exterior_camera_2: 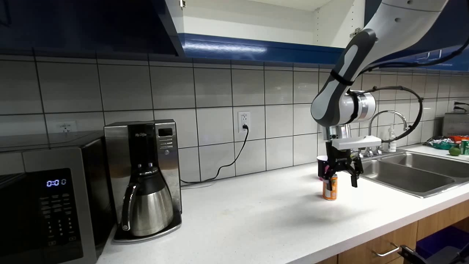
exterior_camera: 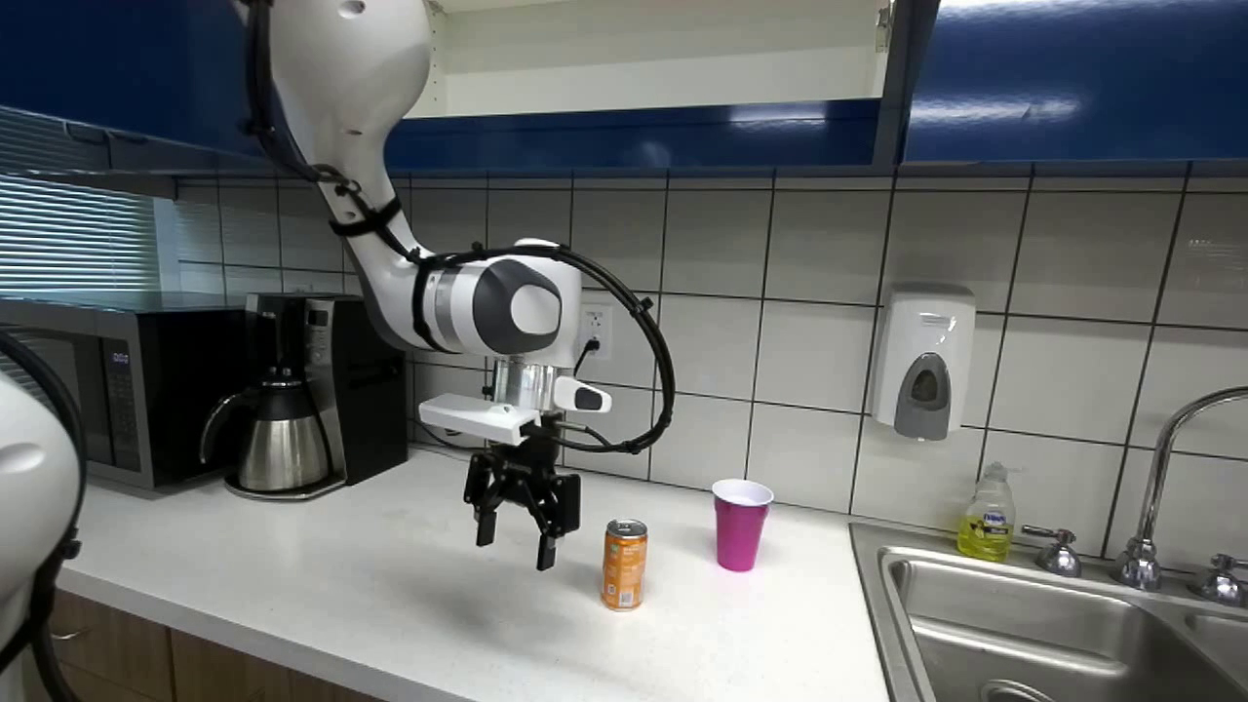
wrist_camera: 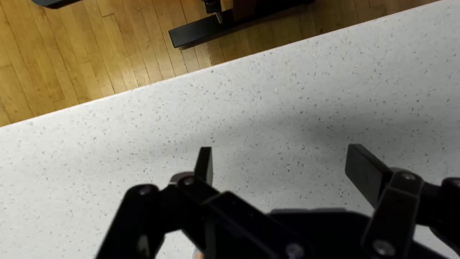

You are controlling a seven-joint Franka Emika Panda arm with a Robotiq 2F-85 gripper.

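An orange can (exterior_camera: 625, 566) with a silver top stands upright on the white counter. Behind it and to the right in exterior view 1 is an upright pink cup (exterior_camera: 739, 528). My gripper (exterior_camera: 515, 550) is open above the counter, a little left of the can and apart from it. From the second exterior view, the gripper (exterior_camera_2: 342, 184) overlaps the upper part of the can (exterior_camera_2: 330, 191), and the cup (exterior_camera_2: 322, 164) is partly hidden behind. In the wrist view, only bare counter shows between the spread fingers.
To the right lies a steel sink (exterior_camera: 868, 585) with a faucet and a soap bottle (exterior_camera: 987, 517). A coffee maker (exterior_camera: 363, 392) and microwave (exterior_camera: 187, 374) occupy the left end. An open cabinet is overhead. Mid-counter is clear up to its front edge (wrist_camera: 207, 70).
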